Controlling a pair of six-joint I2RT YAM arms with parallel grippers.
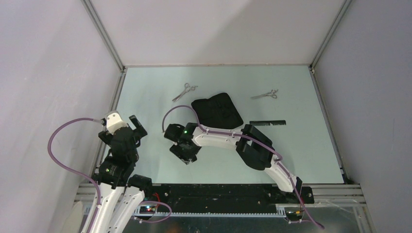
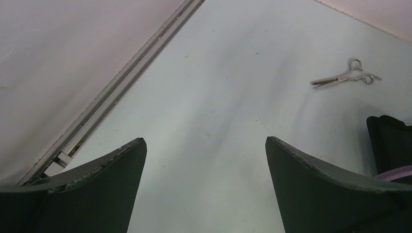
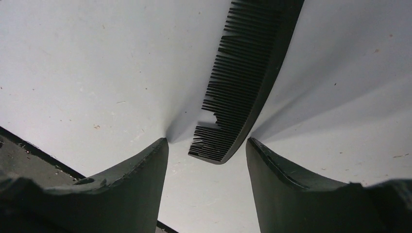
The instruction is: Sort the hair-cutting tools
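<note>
A black comb (image 3: pixel 243 82) lies on the table between the fingertips of my open right gripper; in the top view that gripper hides it. A second black comb (image 1: pixel 267 123) lies at the right. Silver scissors (image 1: pixel 184 92), with a comb-like blade in the left wrist view (image 2: pixel 340 79), lie at the back left, and another pair (image 1: pixel 265 94) at the back right. A black case (image 1: pixel 216 108) lies open in the middle. My left gripper stands open over the left of the table, nothing between its fingers.
Bare table (image 1: pixel 311 145) shows at the right and back. Walls and metal rails bound the sides and back. The right arm stretches across the front middle, below the case, and the table's dark front edge runs beneath it.
</note>
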